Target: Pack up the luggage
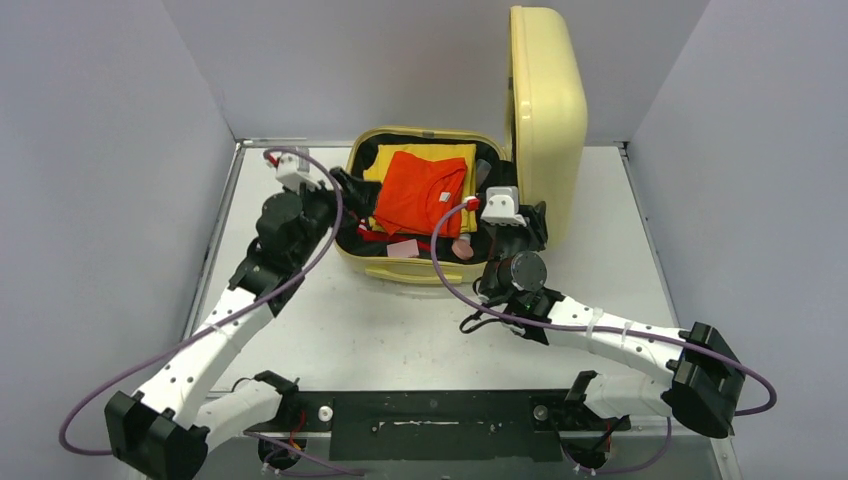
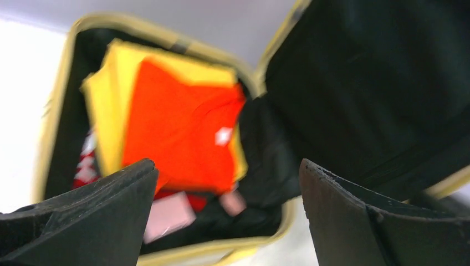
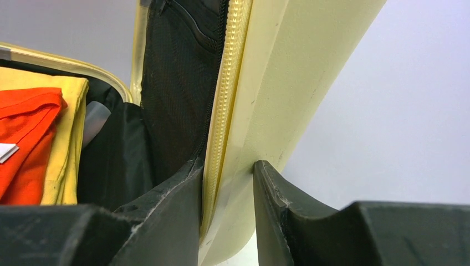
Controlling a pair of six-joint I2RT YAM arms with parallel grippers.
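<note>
The pale yellow suitcase (image 1: 430, 272) lies at the back of the table, its lid (image 1: 550, 110) swung up to about vertical on the right. Inside are a folded yellow shirt (image 1: 455, 152), an orange-red shirt (image 1: 415, 190) on top of it, a pink box (image 1: 403, 249), a pinkish bottle (image 1: 462, 248) and red cloth (image 2: 86, 169). My right gripper stands open around the lid's rim, a finger (image 3: 183, 185) on its inner side and the other outside. Open and empty, my left gripper (image 1: 358, 190) is over the suitcase's left side.
A clear container (image 3: 95, 122) sits beside the shirts. The white table (image 1: 390, 345) is bare in front of the suitcase and to both sides. Walls enclose the table at the back, left and right.
</note>
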